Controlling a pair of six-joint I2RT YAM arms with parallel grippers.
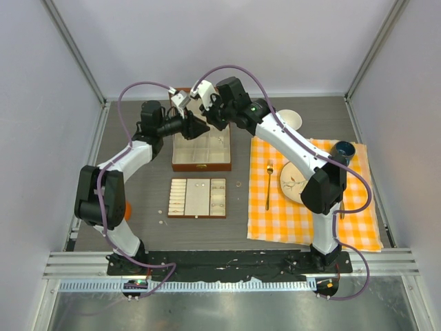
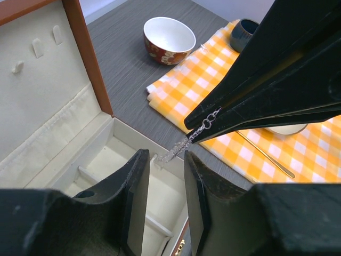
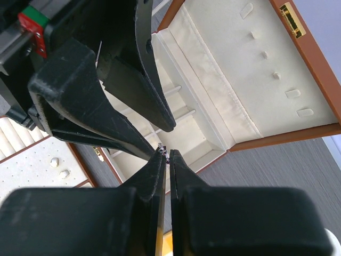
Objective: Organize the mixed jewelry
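Note:
A silver chain (image 2: 184, 143) hangs from my right gripper, which is shut on it above the open jewelry box (image 1: 201, 165). In the left wrist view the chain dangles in front of my left gripper, whose fingers are parted just below it, one each side of the chain's lower end. The box has divided white compartments and an upright lid (image 3: 250, 64) with small tabs. A flat tray (image 1: 197, 198) with slots and compartments lies in front of the box; a few small pieces lie beside it.
An orange checked cloth (image 1: 262, 227) on the right holds a plate (image 1: 296, 186), cutlery and a dark cup (image 1: 342, 150). A bowl (image 2: 168, 37) stands at the back right. Bare table lies left of the box; both arms crowd the space above it.

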